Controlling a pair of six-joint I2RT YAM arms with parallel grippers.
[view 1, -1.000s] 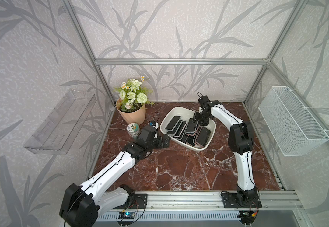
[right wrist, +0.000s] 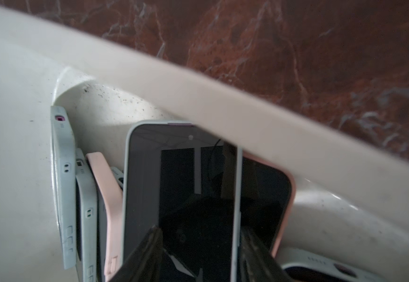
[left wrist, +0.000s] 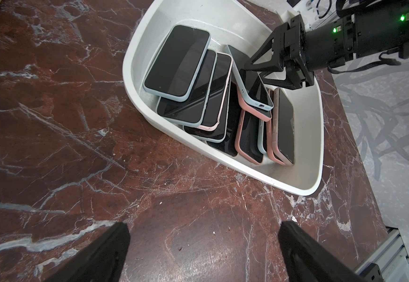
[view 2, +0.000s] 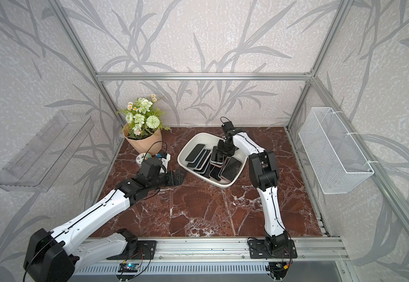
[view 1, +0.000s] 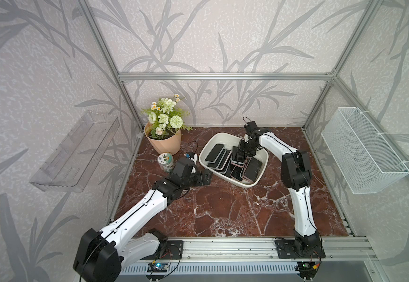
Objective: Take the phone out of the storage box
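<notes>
The white storage box (view 1: pixel 205 143) holds several phones in blue, pink and dark cases. At its back right my right gripper (view 1: pixel 244 146) is shut on a blue-cased phone (left wrist: pixel 250 87), which tilts over a pink-cased one. In the right wrist view this phone (right wrist: pixel 180 183) fills the middle, its case edge at the fingers. My left gripper (view 1: pixel 204 177) hangs open with nothing between its fingers, just outside the box's front left.
A flowerpot (view 1: pixel 164 143) and a round patterned container (view 1: pixel 165 164) stand left of the box. Empty baskets (view 1: pixel 364 155) hang on both walls. The front of the marble table is clear.
My right gripper has shifted slightly left, and the phone at it has moved a little with it. The left arm is nearly still.
</notes>
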